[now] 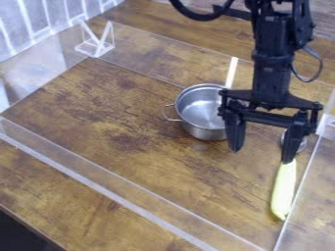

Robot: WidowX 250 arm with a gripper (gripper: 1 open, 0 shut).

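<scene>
My black gripper (pixel 262 147) hangs low on the right, open, its two fingers apart over the area just right of a steel pot (pixel 198 118) with side handles. The gripper covers part of the pot and most of a metal spoon; the spoon's yellow handle (pixel 284 189) lies on the wooden table below the right finger. I cannot tell whether anything sits between the fingers.
Clear plastic walls border the work area, with a white bracket (pixel 96 44) at the back left. The left half of the table (pixel 92 127) is bare wood. A white railing stands behind at top left.
</scene>
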